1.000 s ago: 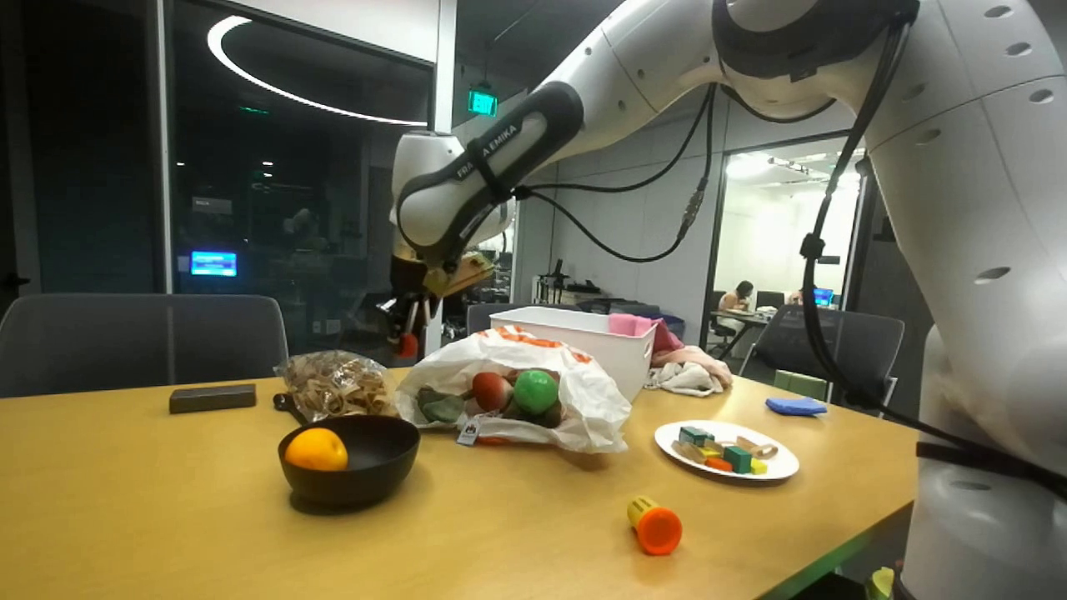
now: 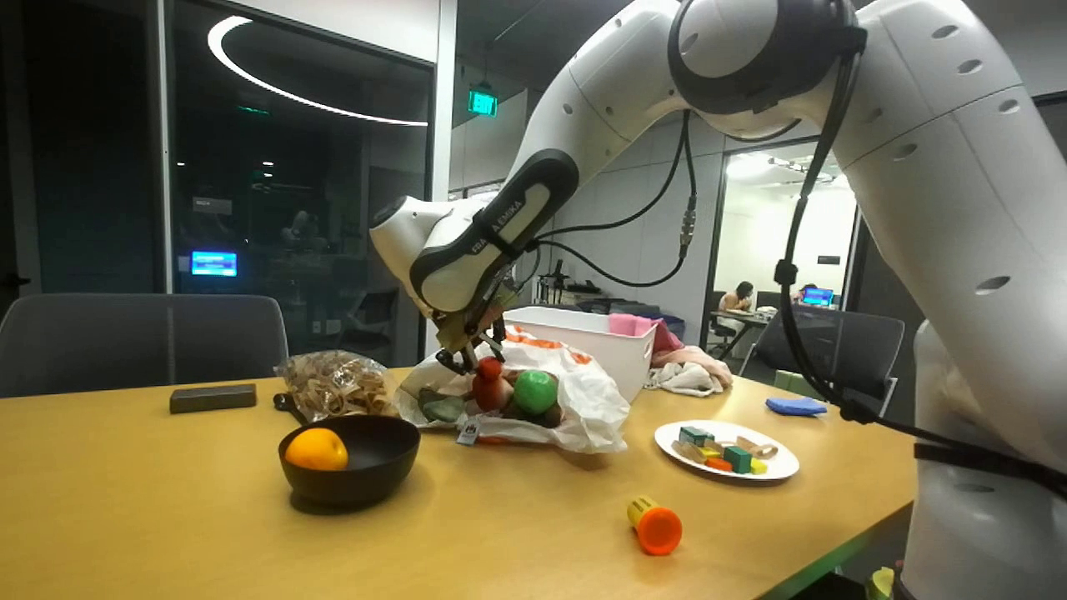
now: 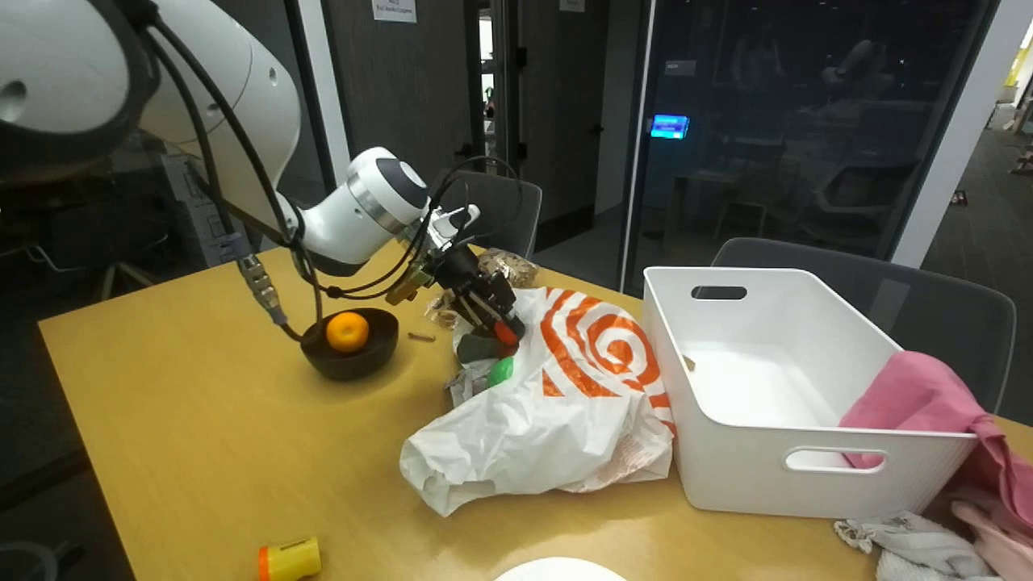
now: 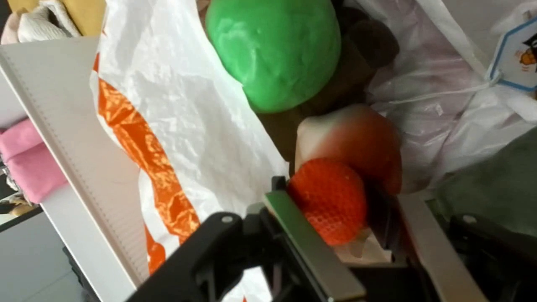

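Note:
A red object with a dimpled surface (image 4: 328, 202) sits between the fingers of my gripper, which is shut on it. In exterior view 1 the gripper (image 2: 474, 360) points down into the mouth of a white and orange plastic bag (image 2: 590, 405), with the red object (image 2: 488, 368) at its tip. Just beyond it lies a red and whitish round fruit (image 4: 360, 143), overlapping it in the wrist view. The bag also holds a green ball (image 4: 274, 50) and a dark green item (image 4: 496, 181). Whether the held object touches the fruit, I cannot tell.
A black bowl (image 2: 385, 470) with an orange (image 2: 317, 450) stands before the bag. Behind the bag is a white bin (image 3: 746, 465). A plate (image 2: 668, 440) of small pieces and a yellow-orange cup (image 2: 657, 528) lie rightward. The table's left front is clear.
My gripper has come down and to the right in exterior view 1, from above the clear bag of brown bands to the white bag's opening, still carrying the red object. It has tilted.

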